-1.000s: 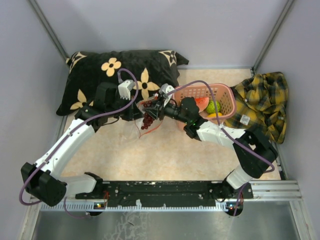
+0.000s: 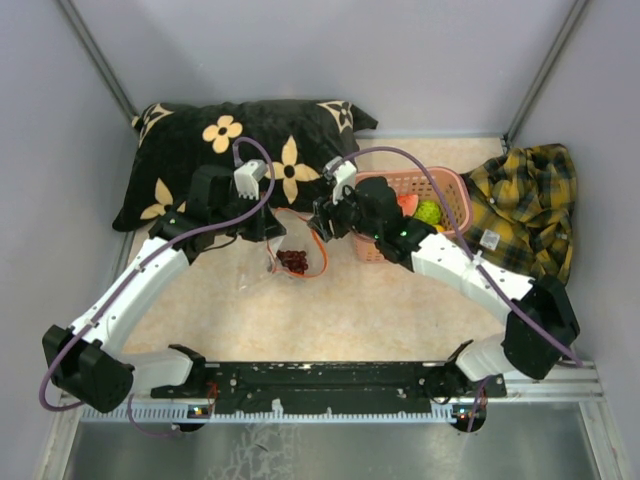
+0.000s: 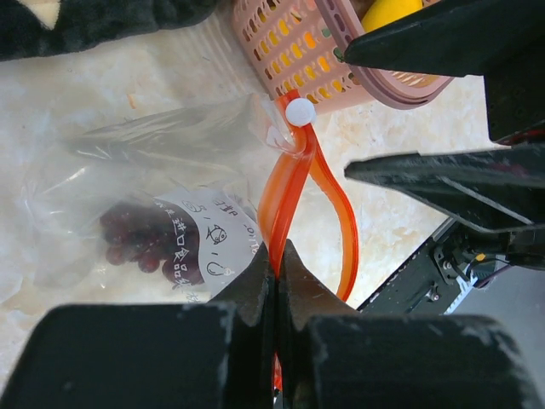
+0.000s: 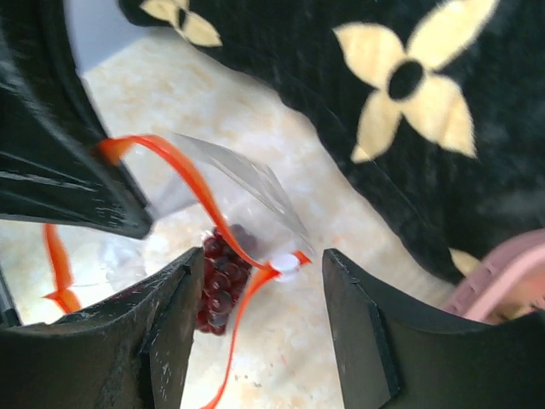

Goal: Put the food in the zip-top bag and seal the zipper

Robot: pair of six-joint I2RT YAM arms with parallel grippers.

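A clear zip top bag (image 3: 162,145) with an orange zip edge and a white slider (image 3: 300,112) lies with its mouth spread. Dark red grapes (image 3: 140,239) rest inside it, beside a printed white label (image 3: 213,239). My left gripper is shut with the orange zip edge thinly pinched between its fingertips. To the right of the mouth, my right gripper stands part open; the slider end of the bag shows between its fingers, with no grip on it visible. In the top view the grapes (image 2: 292,261) appear below and between both grippers.
A pink basket (image 2: 462,200) holding toy foods, among them a green one (image 2: 428,212), stands right of the bag. Behind lies a black flowered cushion (image 2: 240,150), and a plaid cloth (image 2: 525,210) sits at far right. The front table area is clear.
The right gripper held grapes at the bag's mouth one second ago; they now lie in the bag. It has moved right, out of the mouth. The left arm has stayed put.
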